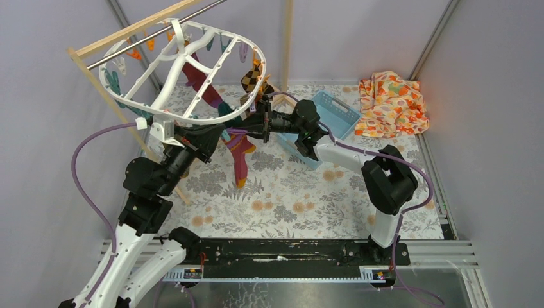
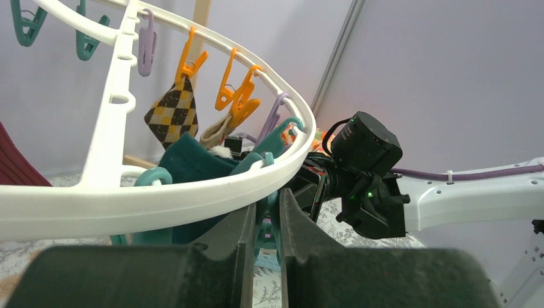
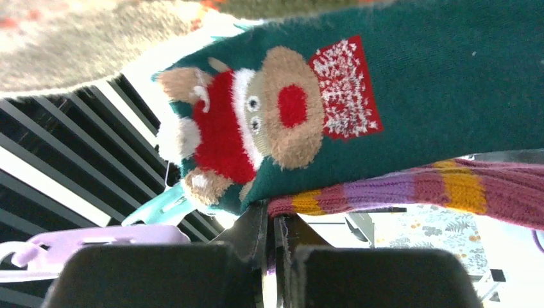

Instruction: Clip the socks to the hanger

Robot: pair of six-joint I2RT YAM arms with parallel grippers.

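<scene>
The white round hanger carries coloured clips, some holding socks. My left gripper is shut on a teal clip at the hanger's front rim. A green reindeer sock hangs just beyond it, close to my right gripper. My right gripper is shut on a striped maroon, purple and yellow sock, whose loose part hangs down below the hanger. A checkered sock hangs from an orange clip to the rear.
A blue basket stands behind my right arm, beside an orange patterned cloth at the back right. Wooden posts frame the hanger. The front middle of the floral table is clear.
</scene>
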